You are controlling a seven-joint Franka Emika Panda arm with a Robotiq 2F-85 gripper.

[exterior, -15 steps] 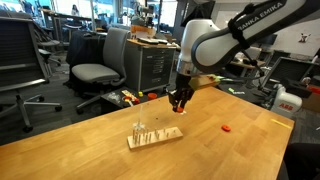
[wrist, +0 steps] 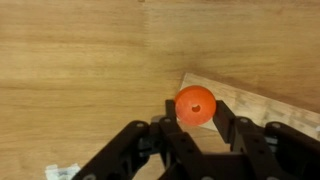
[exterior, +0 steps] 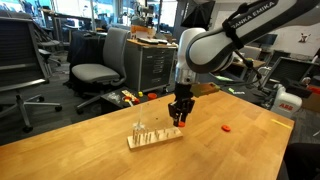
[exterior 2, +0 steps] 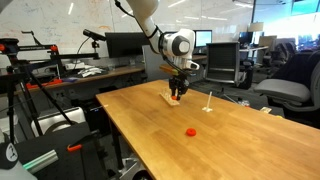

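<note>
My gripper is shut on a round orange-red piece (wrist: 195, 105), seen from its top in the wrist view. In exterior view 1 the gripper (exterior: 180, 117) hangs at the right end of a pale wooden block (exterior: 154, 138), with the piece low between its fingers. Thin upright pegs (exterior: 140, 129) stand toward the block's left end. From the wrist, part of the block (wrist: 255, 106) shows beneath and to the right of the piece. Whether the piece touches the block cannot be made out.
A second red piece (exterior: 226, 128) lies on the table to the right; exterior view 2 shows a red piece (exterior 2: 191, 132) too. A small white item (wrist: 62, 172) sits at the wrist view's lower left. Small coloured items (exterior: 130, 97) lie by the table's far edge. Much of the wooden table (exterior: 70, 145) is bare.
The gripper has come down with the orange-red piece, from above the block's right end to close over it. The block stays where it was.
</note>
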